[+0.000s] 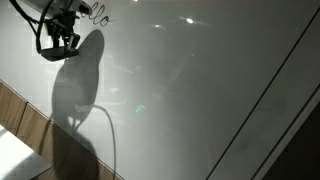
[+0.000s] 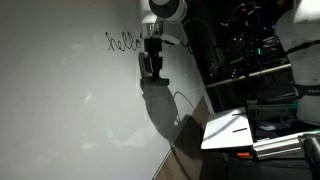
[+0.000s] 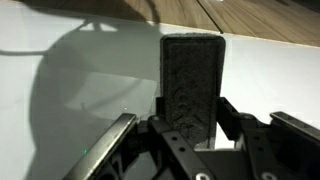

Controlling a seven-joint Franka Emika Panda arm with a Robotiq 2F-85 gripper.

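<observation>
A dark felt eraser is clamped in my gripper, its flat textured face filling the middle of the wrist view. On the whiteboard the handwritten word "hello" stands in dark ink. Exterior view 1 has my gripper at the upper left, covering the start of the word, with the eraser at its lower end. From the other side, the eraser appears below and right of the writing. Whether it touches the board cannot be told.
Wood panelling borders the board's lower edge. A white surface lies to the right in exterior view 2, beside dark equipment. Most of the whiteboard is bare, and the arm casts a large shadow on it.
</observation>
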